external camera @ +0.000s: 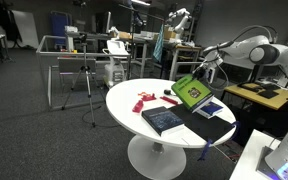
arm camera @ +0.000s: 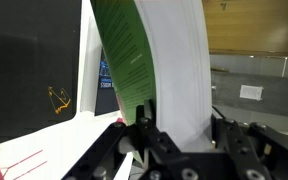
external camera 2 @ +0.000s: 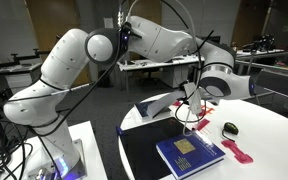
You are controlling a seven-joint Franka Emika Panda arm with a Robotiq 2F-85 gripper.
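A thick green book [external camera: 193,93] hangs tilted above the round white table, and my gripper [external camera: 191,77] is shut on its upper edge. Seen from the wrist, the book [arm camera: 181,60] rises between the fingers, its pale page edges and green cover filling the middle of the view. A dark blue book [external camera 2: 190,154] lies flat on the table. Another blue book [external camera: 208,108] rests on the black mat [external camera: 214,129], partly behind the green one.
The white table [external camera: 124,106] is bare along its left edge. Red items [external camera: 139,104] and a small dark object [external camera 2: 230,129] lie toward the back. A tripod [external camera: 87,85] stands on the floor beyond.
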